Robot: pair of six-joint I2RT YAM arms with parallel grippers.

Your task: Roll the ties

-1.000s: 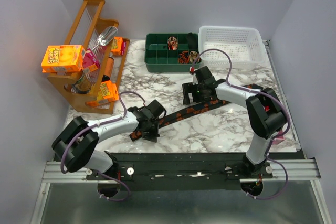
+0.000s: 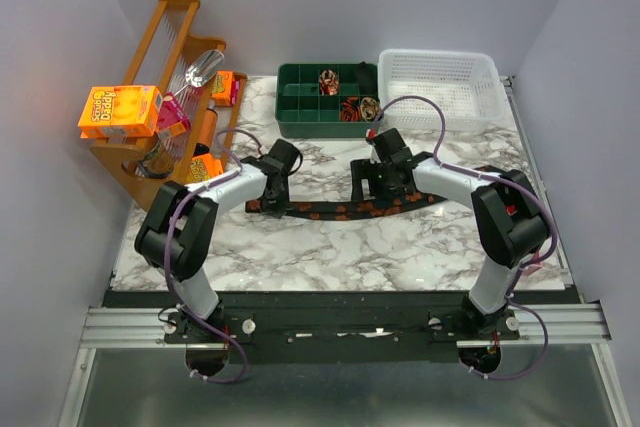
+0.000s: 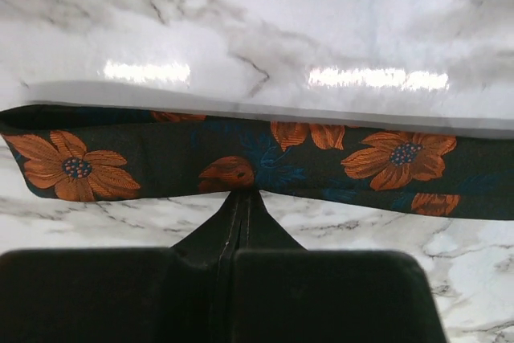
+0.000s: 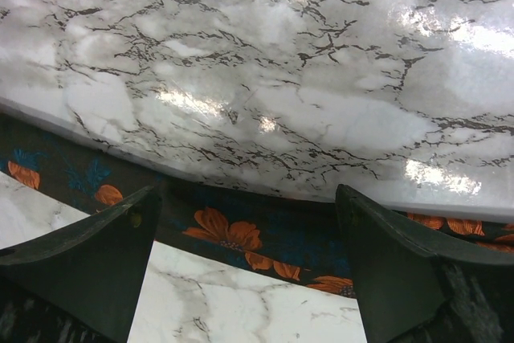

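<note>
A dark tie with orange flowers [image 2: 330,210] lies flat across the marble table, folded over at its left end, as the left wrist view [image 3: 401,162] shows. My left gripper [image 2: 275,205] is shut at the tie's near edge near that left end; in its wrist view the shut fingertips [image 3: 241,202] meet the tie, and whether cloth is between them is unclear. My right gripper [image 2: 365,177] stands open over the tie's middle, with the tie [image 4: 233,230] below and between its spread fingers. The tie's right part runs behind the right arm.
A green divided box [image 2: 300,97] with rolled items and a white basket [image 2: 440,87] stand at the back. A wooden rack [image 2: 140,172] with orange boxes stands at the left. The front of the table is clear but for a pink bin at the right, partly hidden by the right arm.
My left gripper has moved back, away from the front edge, and the tie's left end has moved back with it, so the tie lies more crosswise. The right gripper has barely moved.
</note>
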